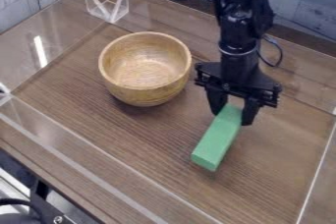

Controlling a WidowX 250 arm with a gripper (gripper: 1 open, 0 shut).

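Note:
My black gripper (237, 98) is in the middle right of the camera view, low over the wooden table, shut on the upper end of a long green block (215, 146). The block slants toward the lower left from the fingers. The fingertips partly hide its top end.
A round wooden bowl (140, 67) stands left of the gripper. A clear plastic stand (108, 4) is at the upper left. The table (92, 149) is clear at the front and right. A black cable lies at the lower left edge.

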